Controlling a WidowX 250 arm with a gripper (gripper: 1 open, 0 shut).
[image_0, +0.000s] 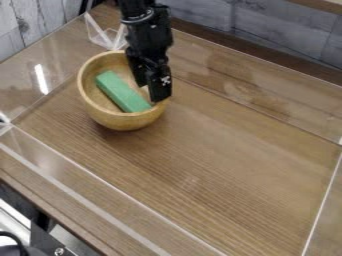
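A yellow-brown bowl sits on the wooden table at the upper left, with a green block lying inside it. My black gripper hangs from the top of the view over the bowl's right side, beside the green block. It appears open, though the fingertips are small and dark against the bowl.
The wooden table is bare to the right of and in front of the bowl. A grey tiled wall runs along the back. Clear plastic or cord lies behind the bowl at the upper left.
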